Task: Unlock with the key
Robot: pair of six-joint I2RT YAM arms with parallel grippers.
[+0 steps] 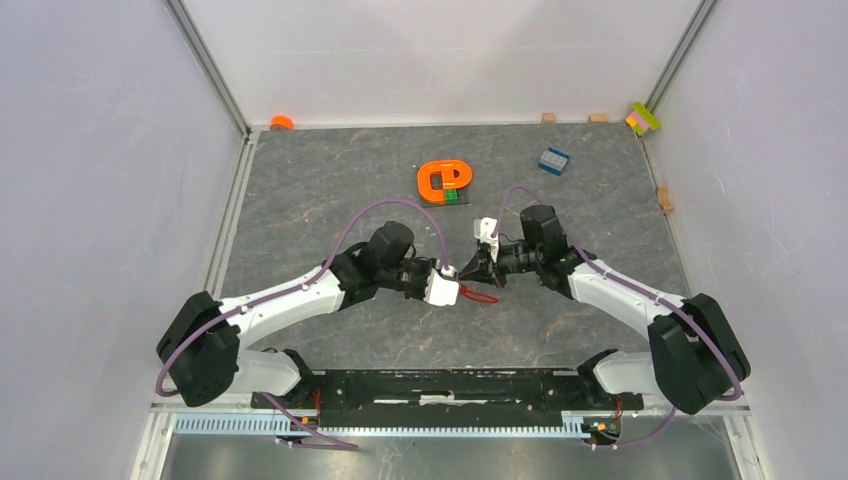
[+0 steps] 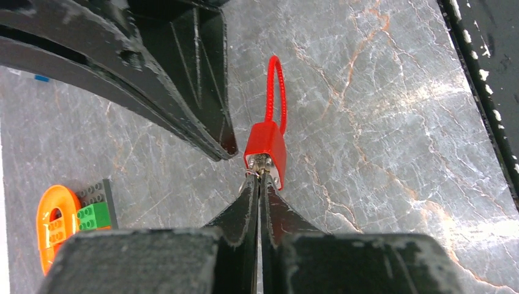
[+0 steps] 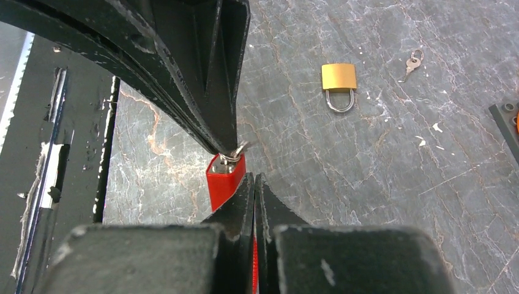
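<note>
A red padlock (image 2: 266,147) with a red cable loop (image 2: 275,92) shows at the tips of my left gripper. That gripper is shut on a small key, of which little more than a wire ring (image 3: 232,155) shows, right at the padlock's metal keyhole face. My right gripper is shut with nothing between its fingers; in its own view the red padlock lies beyond and left of the tips, partly hidden by them. Seen from the left wrist, the right fingers (image 2: 211,131) stand beside the padlock, a small gap apart.
On the grey floor lie a brass padlock (image 3: 338,78) and a separate key with a ring (image 3: 414,63). Orange and green toy bricks (image 1: 445,180) and a blue block (image 1: 554,161) sit further back. Front right floor is clear.
</note>
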